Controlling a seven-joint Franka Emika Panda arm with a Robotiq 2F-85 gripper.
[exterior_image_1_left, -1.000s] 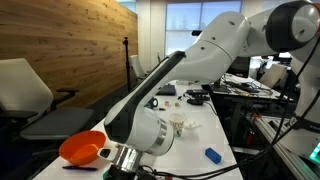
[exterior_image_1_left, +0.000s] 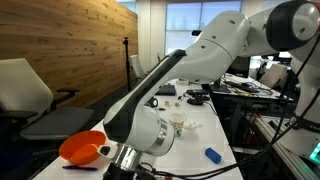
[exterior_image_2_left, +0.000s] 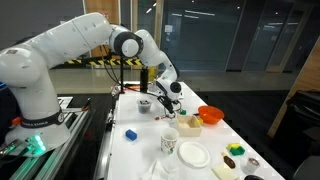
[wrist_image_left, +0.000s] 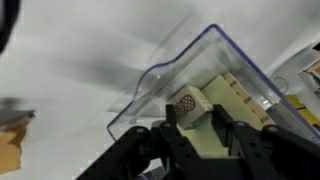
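Note:
In the wrist view my gripper is shut on a small pale block (wrist_image_left: 188, 104) with a reddish pattern on its face. Dark fingers flank the block from below. It is over or inside a clear-walled container (wrist_image_left: 158, 78); whether it touches the bottom I cannot tell. Flat cream-coloured pieces (wrist_image_left: 238, 103) lie in the container beside the block. Exterior view 2 has the white arm (exterior_image_2_left: 165, 84) reaching down near a tan box (exterior_image_2_left: 187, 131), its fingers too small to make out.
An orange bowl (exterior_image_1_left: 82, 148) stands close to the arm's end. Elsewhere on the white table are a blue block (exterior_image_2_left: 131, 135), white mugs (exterior_image_2_left: 168, 145), a plate (exterior_image_2_left: 192, 155) and a green-and-yellow item (exterior_image_2_left: 235, 149). Bare tabletop shows at the front left.
The arm's lower end has shifted slightly, with more of its dark wrist part showing near the bottom edge. The bowl and blue block have stayed put.

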